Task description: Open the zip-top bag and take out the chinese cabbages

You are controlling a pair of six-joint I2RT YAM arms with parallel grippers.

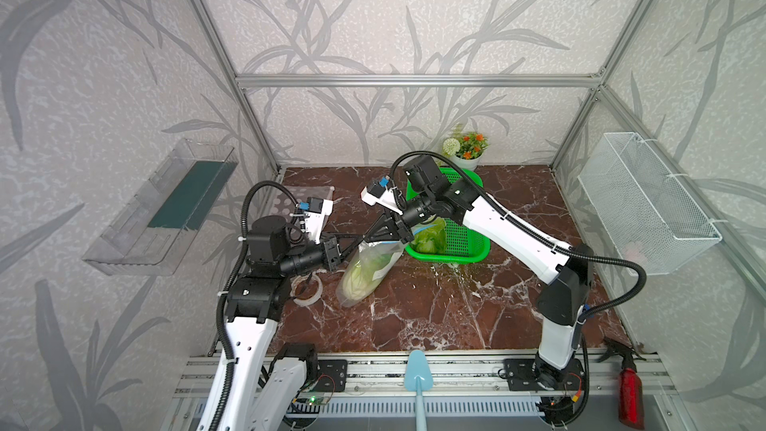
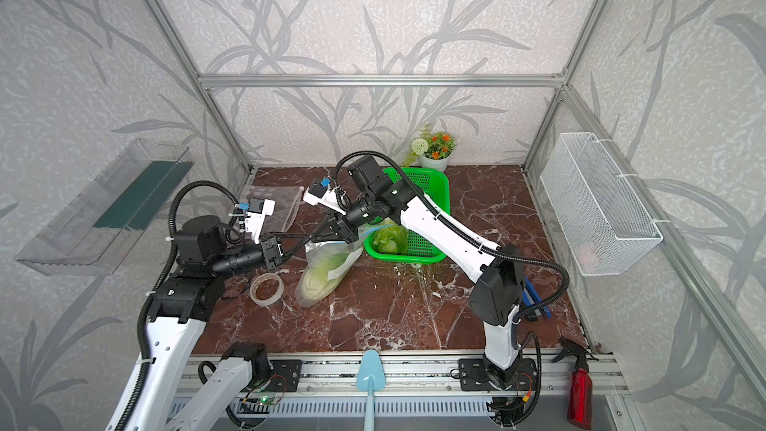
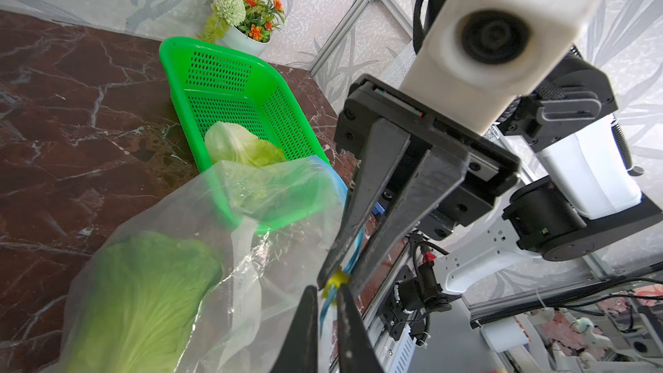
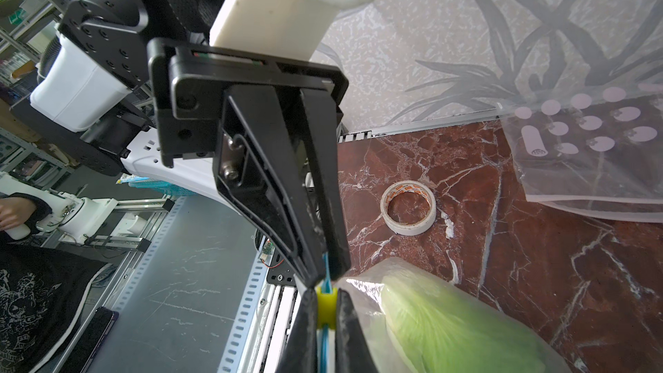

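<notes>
The clear zip bag lies slanted on the table with a pale green cabbage inside. Along its mouth runs a blue zip strip with a yellow slider. My right gripper is shut on this slider. Pinched on the thin blue strip close by, my left gripper is shut, its tips almost meeting the right one's. Another cabbage rests in the green basket. From above, the arms partly hide the bag's mouth; how far the zip is parted cannot be made out.
A tape roll lies left of the bag. Behind it is a flat clear plastic sheet with pale dots. A flower pot stands behind the basket. The table's front middle is bare; a blue-handled object lies at its right.
</notes>
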